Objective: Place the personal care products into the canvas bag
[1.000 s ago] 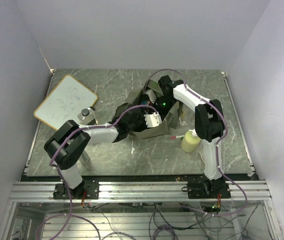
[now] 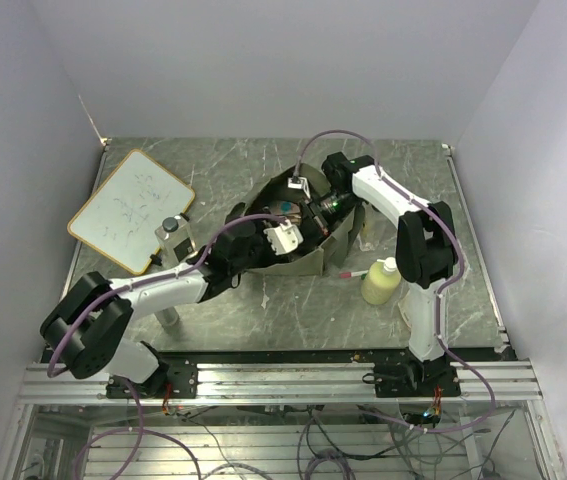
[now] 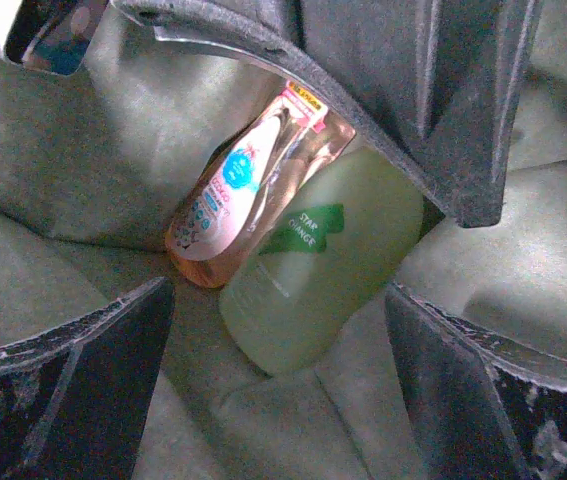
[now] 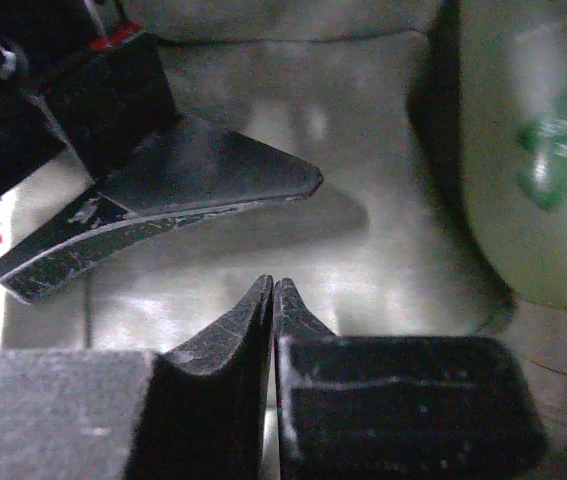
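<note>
Both grippers are inside the grey-green canvas bag (image 2: 303, 262) in the top view. In the left wrist view an amber bottle (image 3: 218, 215) lies beside a green STAR CHANGE bottle (image 3: 313, 270) on the fabric. My left gripper is open above them, with nothing between its fingers. My right gripper is shut, nothing showing between its fingertips, over bag fabric; a pale green bottle (image 4: 528, 230) stands at its right, and a black gripper part is at upper left.
A pale pump bottle (image 2: 381, 285) and a red marker (image 2: 353, 273) lie outside at the right. A whiteboard (image 2: 123, 200) and bottles, one capped (image 2: 176, 235), are at the left. The front middle of the table is clear.
My left arm has drawn back toward the front left, its gripper slightly with it. The right arm has shifted slightly right, and the bag's left side has changed shape.
</note>
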